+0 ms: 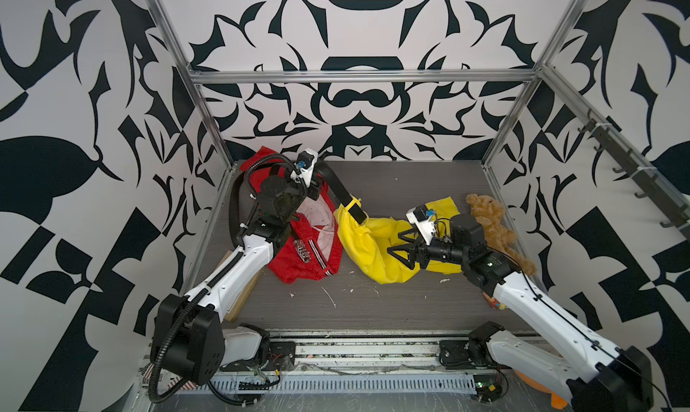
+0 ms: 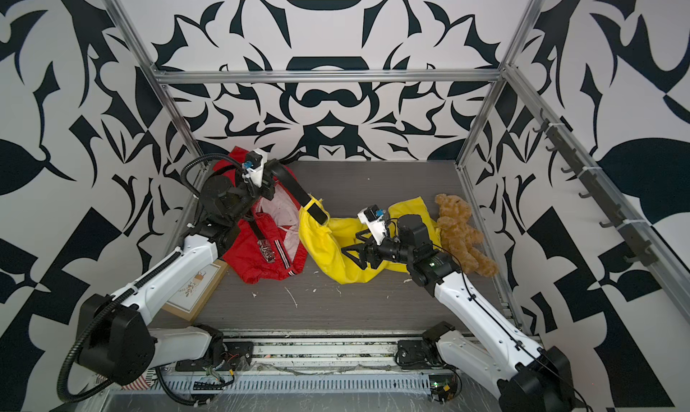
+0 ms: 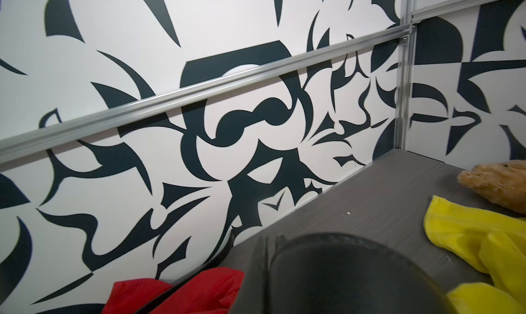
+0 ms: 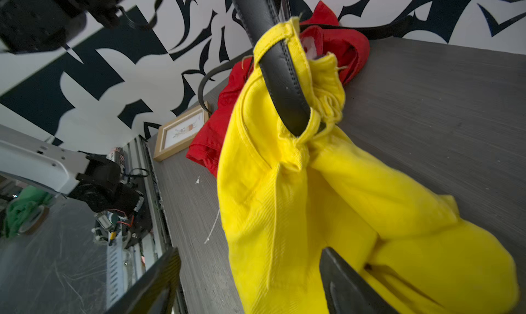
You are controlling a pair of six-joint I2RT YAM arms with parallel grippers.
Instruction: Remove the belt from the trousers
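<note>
Yellow trousers (image 1: pixel 373 257) lie across the middle of the table, their waistband pulled up toward the left. One yellow loop still surrounds the black leather belt (image 4: pixel 282 81), whose end tucks into the gathered cloth in the right wrist view. My left gripper (image 1: pixel 314 189) is shut on the belt above the red garment; the belt looms dark and close in the left wrist view. A strap with a metal buckle (image 2: pixel 266 251) hangs down over the red cloth. My right gripper stands open, fingers wide apart, nothing between them, above the trousers.
A crumpled red garment (image 1: pixel 291 267) lies under the left arm. Beside it is a wooden picture frame (image 2: pixel 188 315). A teddy bear (image 1: pixel 492 221) rests at the right. Bare table (image 1: pixel 409 185) shows at the back centre.
</note>
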